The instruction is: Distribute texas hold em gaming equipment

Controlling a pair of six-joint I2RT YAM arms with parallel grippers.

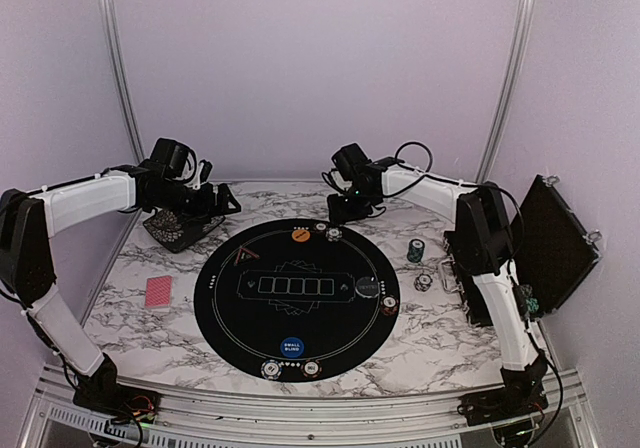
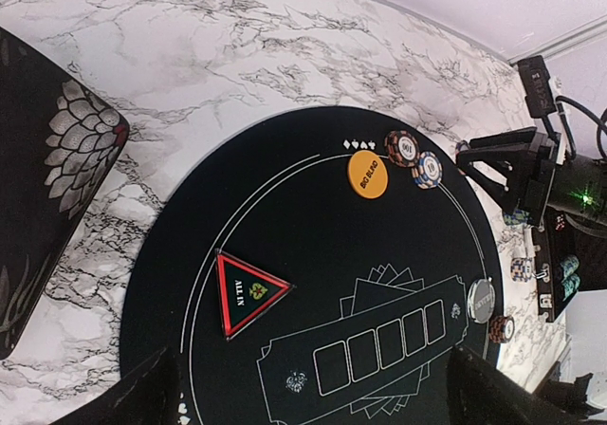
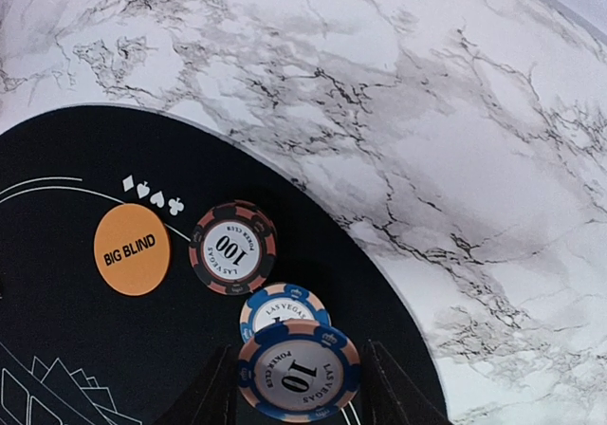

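Note:
In the right wrist view, a blue-rimmed "10" chip (image 3: 299, 373) sits between the fingertips of my right gripper, shut on it at its sides. It partly covers another blue chip (image 3: 285, 304) lying on the mat. A dark-rimmed "100" chip (image 3: 232, 247) and the orange Big Blind button (image 3: 132, 249) lie alongside. The left wrist view shows the right gripper beyond those chips. My left gripper (image 1: 228, 200) stands open and empty over the table's left side. The All In triangle (image 2: 248, 293), Small Blind button (image 1: 291, 347) and round dealer button (image 2: 481, 300) rest on the black mat (image 1: 250, 318).
Red cards (image 1: 158, 291) lie left of the mat. A dark patterned case (image 1: 175, 230) is behind them, below the left arm. Right of the mat stand a chip stack (image 1: 415, 251) and more chips (image 1: 423, 282), near an open chip case (image 1: 478, 298). More chips (image 1: 271, 369) sit at the front.

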